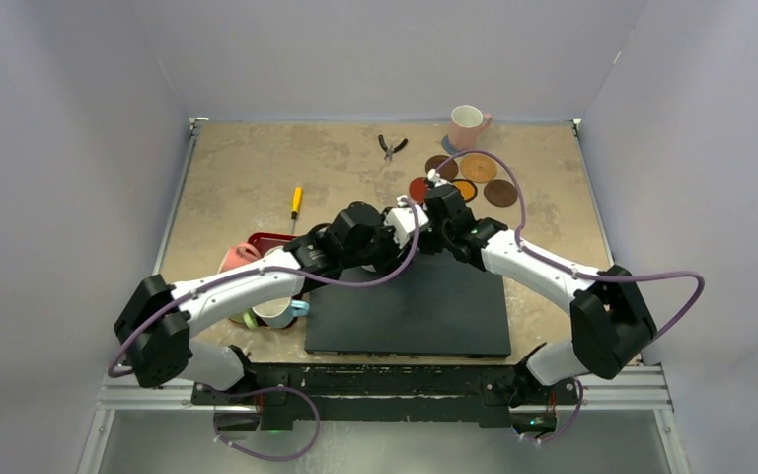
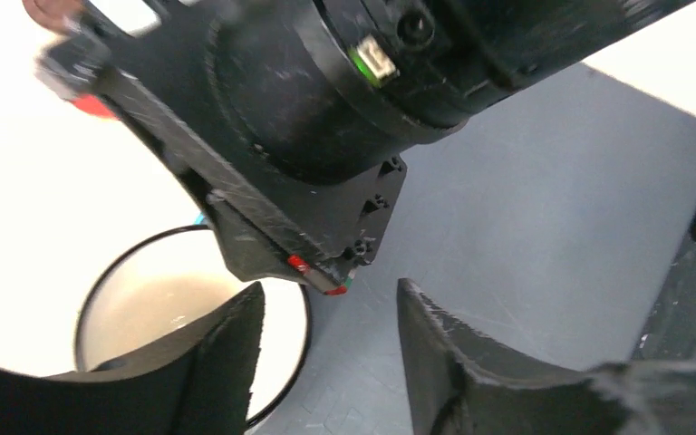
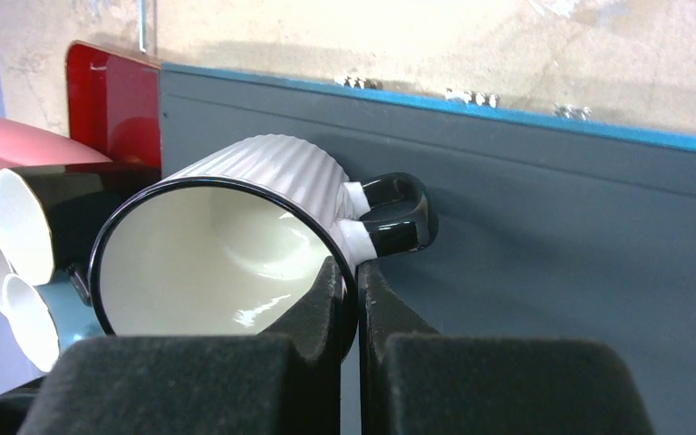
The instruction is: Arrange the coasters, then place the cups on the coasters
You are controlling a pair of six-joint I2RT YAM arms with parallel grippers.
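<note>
A white ribbed cup (image 3: 217,254) with a black rim and black-and-white handle is tilted, its mouth facing the camera in the right wrist view. My right gripper is shut on the cup's rim wall near the handle. In the left wrist view the same cup (image 2: 149,299) is at the left, beside my left gripper, whose fingers stand apart, open with no cup between them. From the top, both grippers meet above the dark board and mostly hide the cup. Several coasters lie at the back right, including an orange one (image 1: 478,168) and a brown one (image 1: 500,193).
A pink cup (image 1: 466,126) stands on a blue coaster (image 1: 448,147). Several more cups crowd a red tray (image 3: 113,100) left of the dark board (image 1: 410,316). Pliers (image 1: 391,147) and a yellow screwdriver (image 1: 297,203) lie behind. The board's front is clear.
</note>
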